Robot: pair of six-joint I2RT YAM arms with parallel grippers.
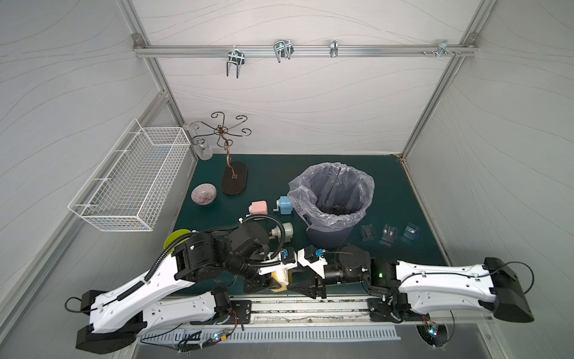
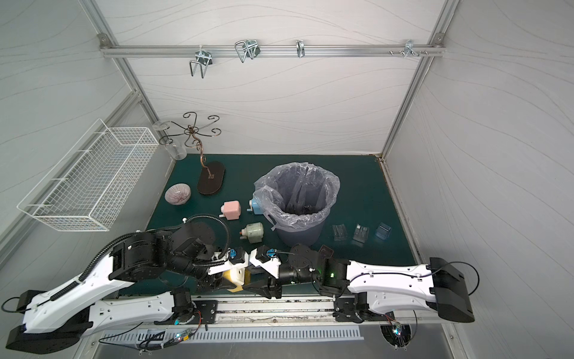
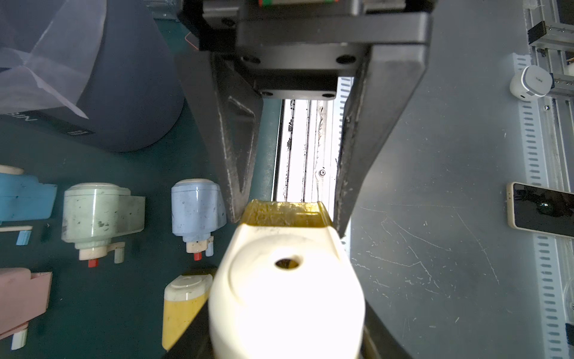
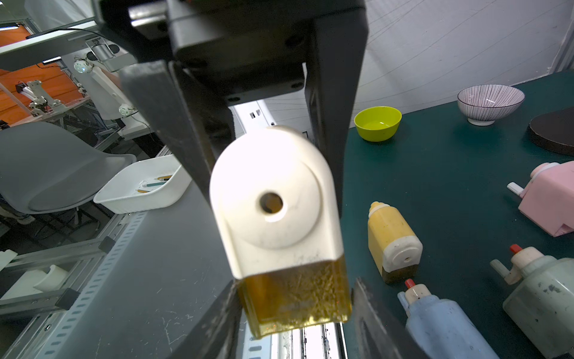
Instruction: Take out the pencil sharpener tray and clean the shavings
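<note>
A yellow sharpener with a white front and an amber tray (image 4: 293, 293) is held in the air by my left gripper (image 1: 276, 278), shut on it at the front middle of the table. In the left wrist view, my right gripper's fingers (image 3: 376, 101) flank the tray end from the facing side, apart from each other; whether they touch it I cannot tell. In the right wrist view the tray points toward my right gripper. A bin with a plastic liner (image 1: 330, 197) stands behind the grippers.
Several sharpeners stand on the table, among them pink (image 2: 230, 209), green (image 2: 252, 232) and yellow (image 4: 391, 236) ones. Clear trays (image 1: 389, 234) lie right of the bin. Bowls (image 4: 376, 122) sit at the left. The back right of the table is clear.
</note>
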